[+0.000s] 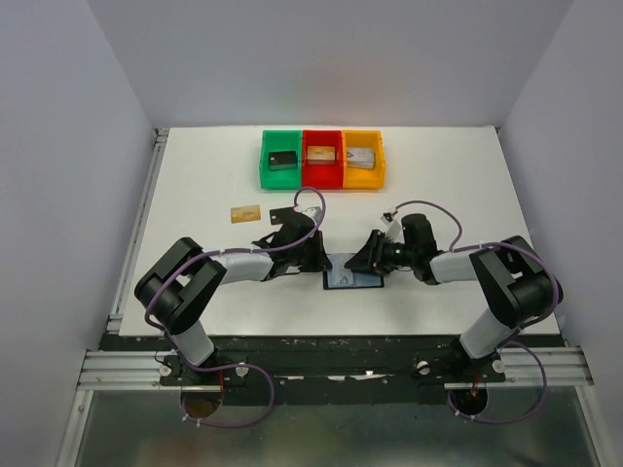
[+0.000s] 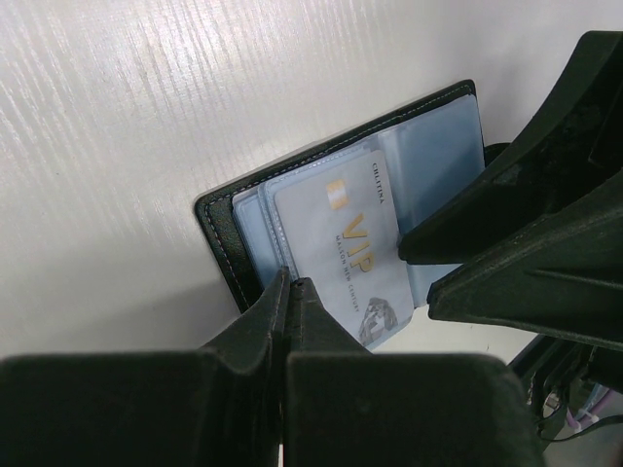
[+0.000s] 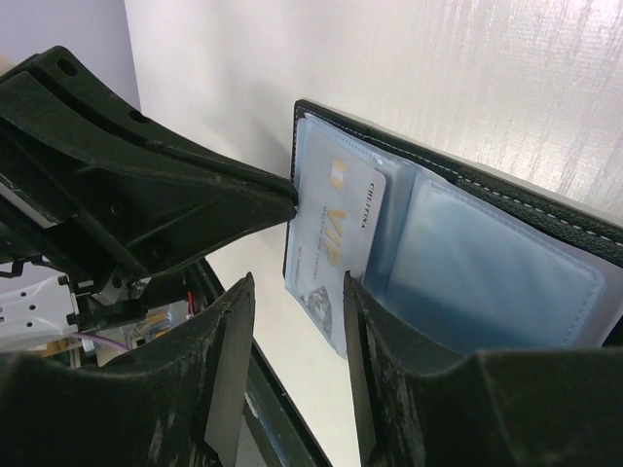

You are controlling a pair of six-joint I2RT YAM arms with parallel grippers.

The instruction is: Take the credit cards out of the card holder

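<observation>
The card holder (image 1: 343, 282) lies spread on the table, a black cover with clear bluish sleeves. A white card with gold VIP lettering (image 2: 346, 238) rests in the sleeve on the holder's left side. My left gripper is shut, its tips at the left edge of the card and sleeve; whether any sleeve film is between them cannot be made out. Above the holder, my right gripper stands open, one fingertip over the VIP card's edge, nothing held. In the right wrist view the other sleeve (image 3: 496, 268) looks empty.
Green (image 1: 261, 167), red (image 1: 322, 180) and yellow (image 1: 380, 177) bins stand at the back, each with something inside. A gold card (image 1: 245, 214) and a dark card (image 1: 280, 215) lie left of centre. The table's right side is bare.
</observation>
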